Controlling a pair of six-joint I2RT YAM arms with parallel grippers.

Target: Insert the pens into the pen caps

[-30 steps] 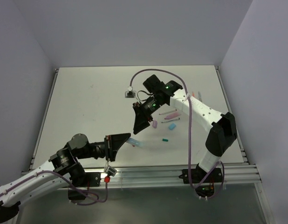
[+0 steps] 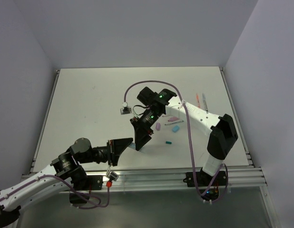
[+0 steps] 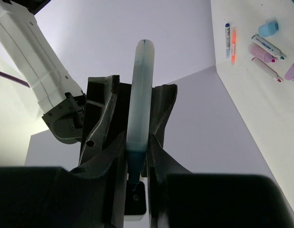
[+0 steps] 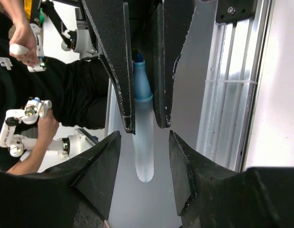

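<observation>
A translucent pale-blue pen [image 3: 141, 95] with a dark-blue tip is held by my left gripper, shut on its tip end. In the right wrist view, the pen's rounded rear end [image 4: 145, 164] lies in the gap of my right gripper. That gripper is part open, with space on both sides of the pen. On the table are a light-blue piece [image 2: 175, 128], a small green piece [image 2: 168, 142] and a purple piece [image 2: 158, 126], which look like caps. A white pen with a green tip [image 3: 268, 46] and one with a pink tip [image 3: 267, 69] lie beside them.
An orange pen [image 2: 198, 99] and a bluish pen [image 2: 205, 102] lie at the table's far right. Bare table [image 2: 90, 104] spreads across the left and back. A metal rail [image 2: 151, 176] runs along the front edge.
My right gripper has come down and toward the front in the top view, now covering part of the pen. The left arm has stayed nearly still with the pen in its grip.
</observation>
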